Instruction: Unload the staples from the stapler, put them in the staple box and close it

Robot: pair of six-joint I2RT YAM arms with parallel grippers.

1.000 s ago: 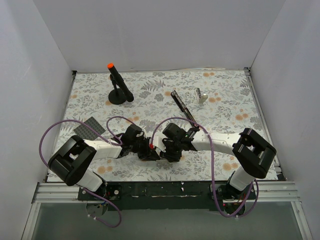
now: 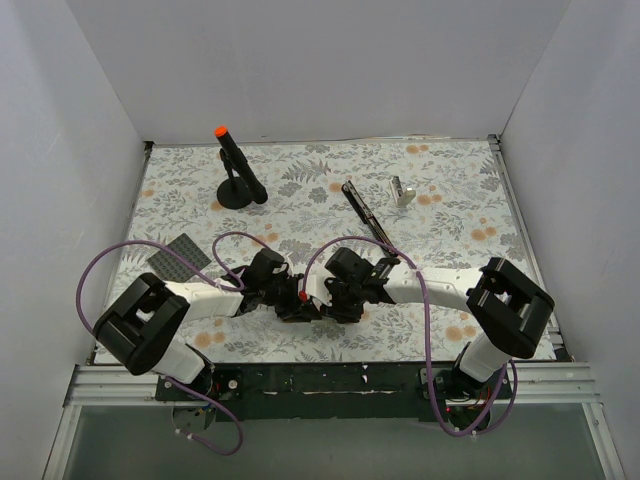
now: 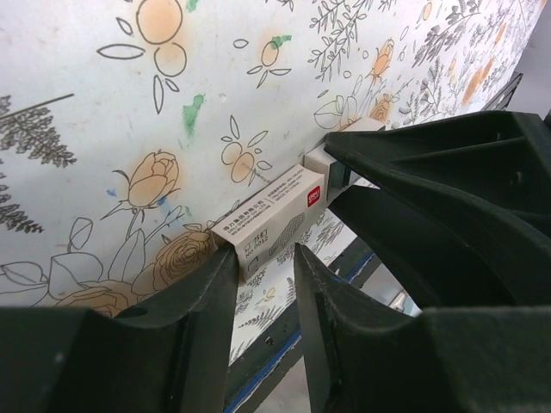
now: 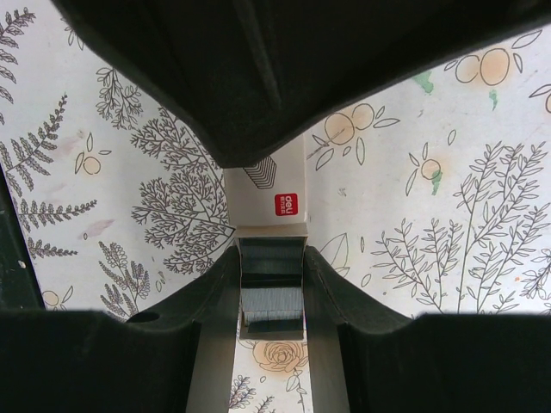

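Note:
The white box of staples with a red deli label [image 3: 284, 206] lies at the middle front of the paper. In the right wrist view my right gripper is shut on the staple box's dark end, where a silvery strip [image 4: 271, 301] shows. In the left wrist view my left gripper has its fingertips at the staple box's near end, one on either side of its corner; the gripper looks part open. Both grippers meet at the staple box in the top view, where their bodies mostly hide it.
A black stand with an orange-tipped cylinder [image 2: 240, 170] is at the back left. A long black bar [image 2: 365, 215] and a small white object [image 2: 402, 192] lie at the back right. A grey square [image 2: 178, 258] lies at left. The back middle is clear.
My left arm has shifted very slightly toward the table's front edge. Little else differs in the top view.

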